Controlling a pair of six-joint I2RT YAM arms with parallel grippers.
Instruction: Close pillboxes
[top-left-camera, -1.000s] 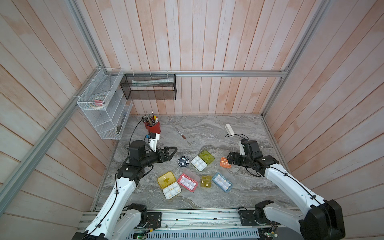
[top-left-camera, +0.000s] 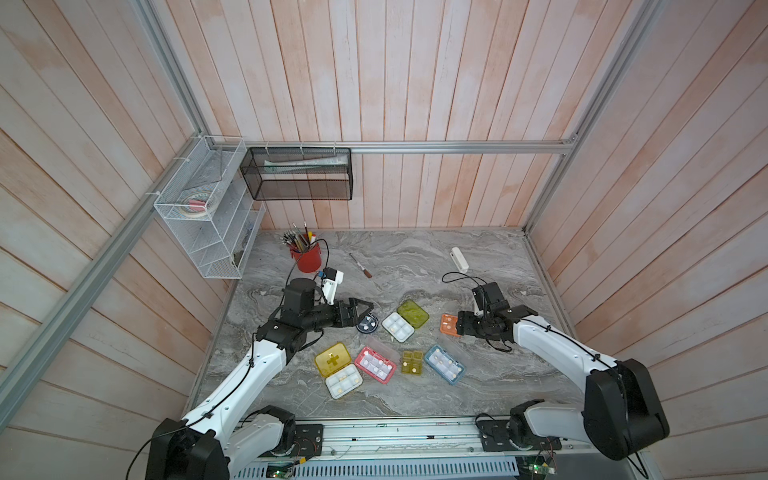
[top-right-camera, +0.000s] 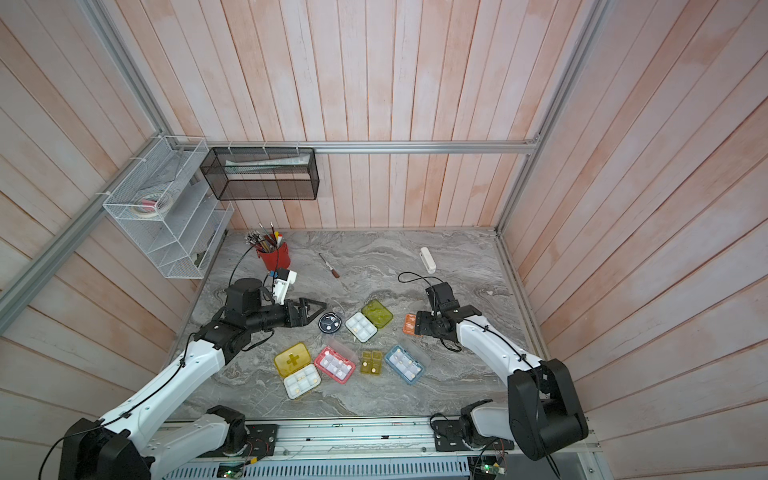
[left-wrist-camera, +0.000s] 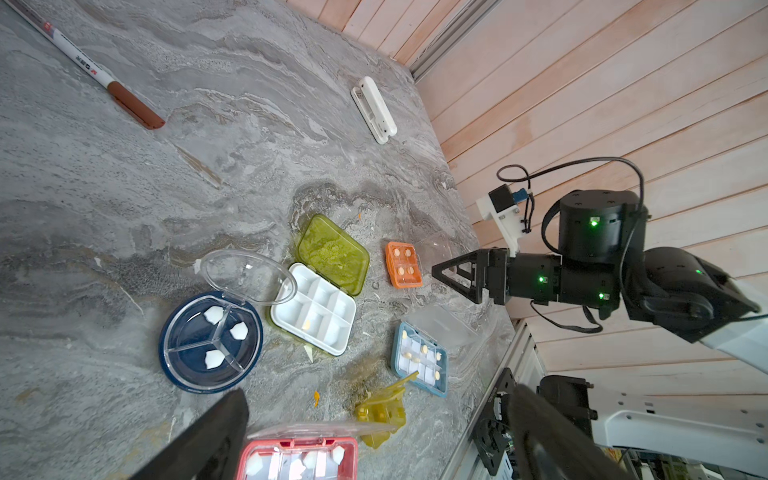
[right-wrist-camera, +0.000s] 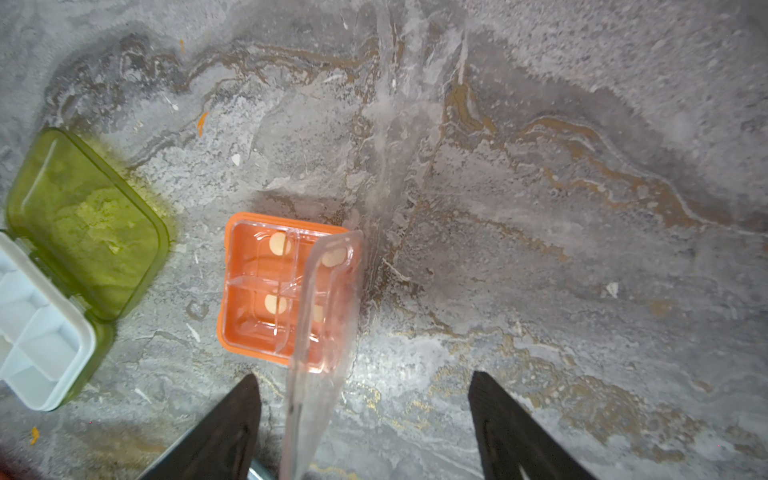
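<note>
An orange pillbox (right-wrist-camera: 250, 320) has its clear lid (right-wrist-camera: 316, 400) standing raised between the fingers of my open right gripper, in the right wrist view. My left gripper is open above a round navy pillbox (left-wrist-camera: 188, 364) with raised clear lid. Open pillboxes stand around: green-and-white (left-wrist-camera: 332, 248), blue (top-left-camera: 444, 364), pink (top-left-camera: 374, 365), yellow-and-white (top-left-camera: 332, 360). A small yellow-green pillbox (top-left-camera: 412, 362) sits between pink and blue.
A red pen cup (top-left-camera: 308, 258) stands back left, with a marker (left-wrist-camera: 136, 104) and a white stapler-like object (top-left-camera: 459, 260) to its right. The back middle of the table is fairly clear.
My left arm has moved right over the round pillbox. My right gripper has lowered at the orange pillbox. The boxes look unchanged.
</note>
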